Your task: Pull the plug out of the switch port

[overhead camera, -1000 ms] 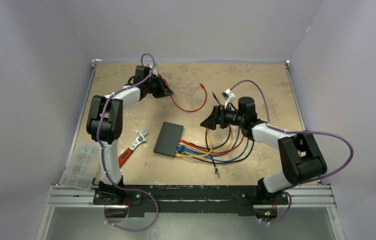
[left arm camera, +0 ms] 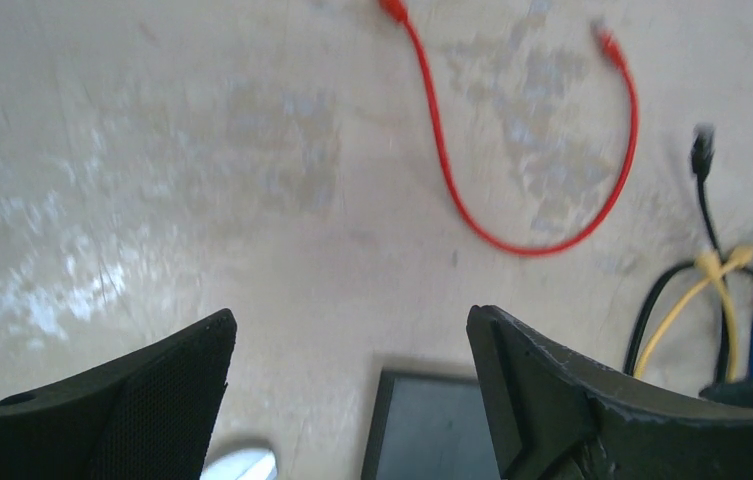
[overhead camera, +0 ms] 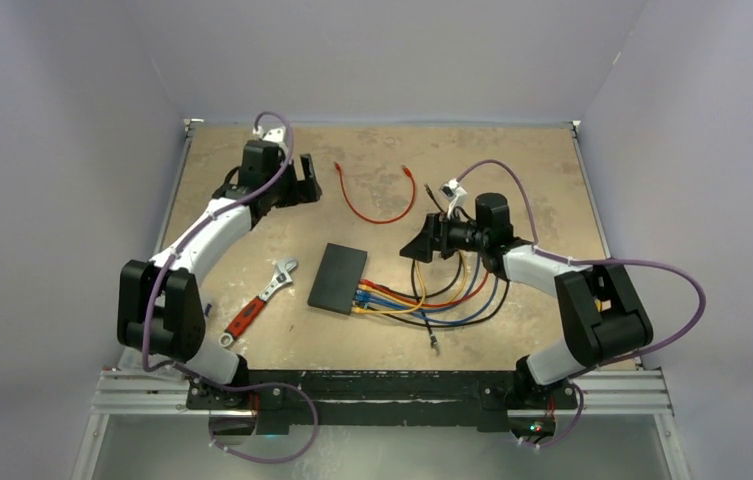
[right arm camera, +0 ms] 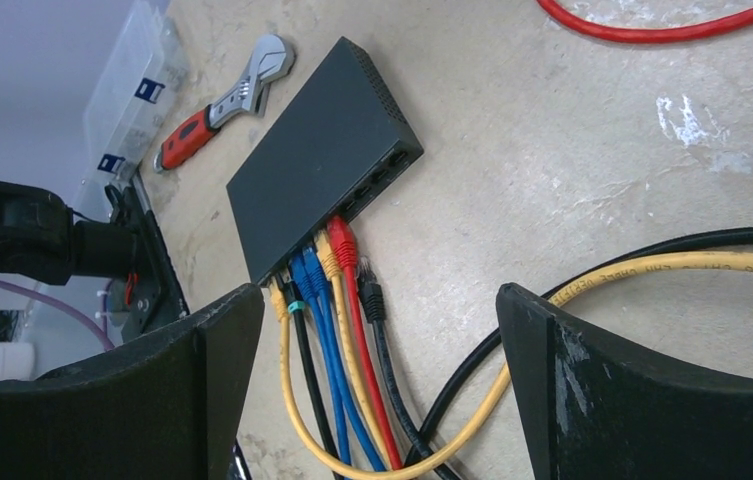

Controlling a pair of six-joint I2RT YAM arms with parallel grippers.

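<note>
The dark switch point(overhead camera: 338, 278) lies flat near the middle of the table. In the right wrist view, a red plug point(right arm camera: 343, 240), yellow plugs point(right arm camera: 326, 253), blue plugs and a black one sit along its port side; several ports near the corner are empty. A black plug point(right arm camera: 371, 298) lies loose beside the red one, its clear tip free. A separate red cable point(overhead camera: 377, 221) rests behind the switch, both ends free. My left gripper point(overhead camera: 304, 181) is open and empty, left of that cable. Over the bundled cables, my right gripper point(overhead camera: 431, 244) hangs open, holding nothing.
An adjustable wrench point(overhead camera: 260, 303) with a red handle lies left of the switch. A clear plastic case point(right arm camera: 137, 90) stands beyond it. Cables point(overhead camera: 457, 305) spread to the switch's right under the right arm. Bare table shows behind the switch.
My left gripper was at the red cable's left end, fingers together; now it is open and farther left. The red cable stays on the table. My right arm is still.
</note>
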